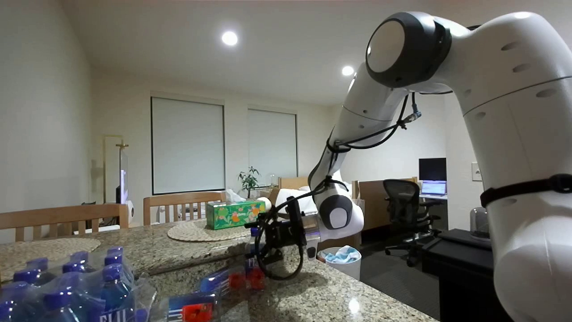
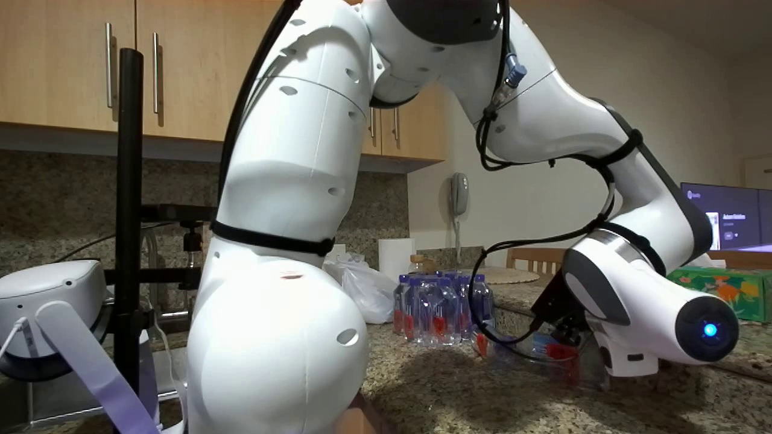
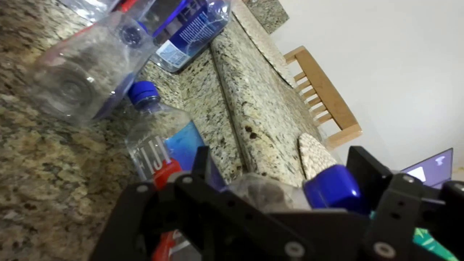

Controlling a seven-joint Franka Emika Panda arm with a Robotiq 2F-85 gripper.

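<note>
An upright water bottle [image 1: 255, 276] with a blue cap stands on the lower granite counter, partly hidden by my gripper and its cable. In the wrist view, the blue bottle cap [image 3: 332, 189] and clear neck show between the spread fingers of my open gripper. The cap lies closer to the right finger [image 3: 365, 163]; whether they touch, I cannot tell. A second bottle [image 3: 163, 135] lies on its side by the left finger, its red and blue label up. Beyond it lies another clear bottle [image 3: 80, 76].
Several wrapped bottles [image 1: 69, 290] stand at the counter's near left; they also appear as a bottle pack [image 2: 438, 311]. A raised granite ledge [image 3: 256, 113] runs alongside. On it, a green tissue box [image 1: 236, 214] sits on a woven mat [image 1: 187, 233]. The counter's right front [image 1: 343, 300] is clear.
</note>
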